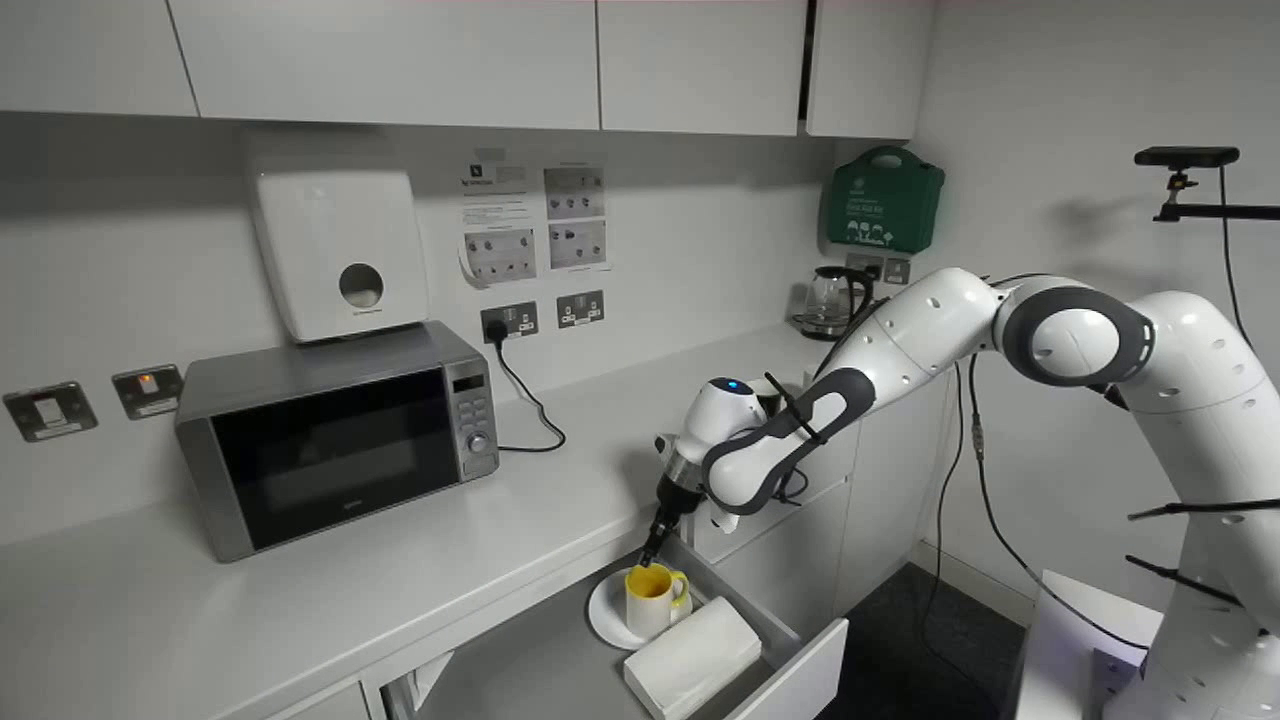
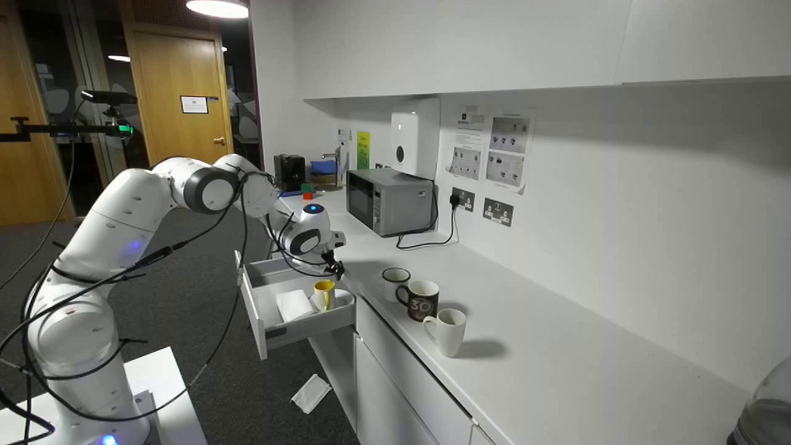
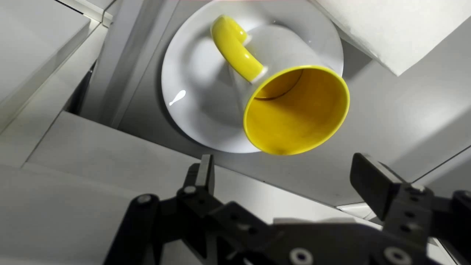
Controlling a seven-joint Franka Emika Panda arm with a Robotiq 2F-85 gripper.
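Note:
A white mug with a yellow inside and yellow handle stands on a white plate inside the pulled-out drawer. My gripper is open in the wrist view, its two fingers wide apart and nothing between them. The mug's rim lies just beyond the fingertips, clear of both. From the first exterior view, the gripper comes down at a slant over the back of the mug, near the countertop's edge. The second exterior view shows the mug upright, with its handle facing the camera.
A white block-like packet lies beside the plate in the drawer. Three mugs, one a black mug, stand on the counter. The microwave is farther along. The drawer's left part is bare, and the counter edge runs close under the gripper.

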